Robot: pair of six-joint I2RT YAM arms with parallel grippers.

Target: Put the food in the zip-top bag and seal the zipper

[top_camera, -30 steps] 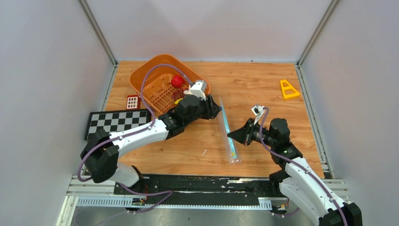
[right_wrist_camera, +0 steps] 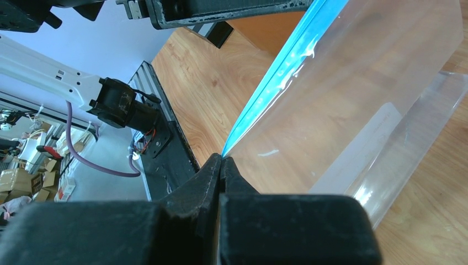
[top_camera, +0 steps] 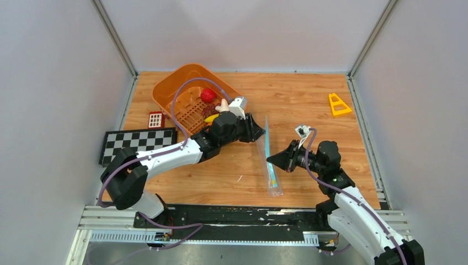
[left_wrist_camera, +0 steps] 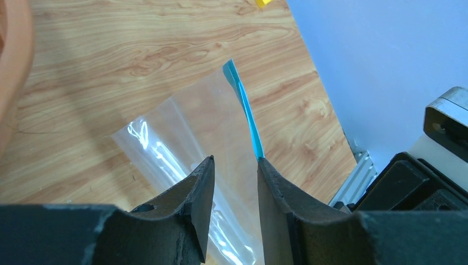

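Note:
A clear zip top bag (top_camera: 274,189) with a blue zipper strip (right_wrist_camera: 287,63) stands on edge over the table. My right gripper is shut on the blue strip. At the bag's far part, my left gripper is part open; its fingers (left_wrist_camera: 201,182) are apart, with the clear film and strip showing beyond them. No grip on the bag by the left shows. The food sits in the orange basket: a red round piece (top_camera: 207,95), dark grapes (top_camera: 209,110), a yellow piece (top_camera: 211,118) and a pale piece (top_camera: 222,105) partly behind the left arm.
The orange basket (top_camera: 165,88) stands at the back left, close to the left arm. A checkered board (top_camera: 132,142) and a red-and-white box (top_camera: 156,119) lie left. A yellow triangular piece (top_camera: 339,106) is at the back right. Back centre is clear.
My left gripper has shifted slightly right, toward the bag's far end. That end of the blue strip has moved right. The right arm has stayed still.

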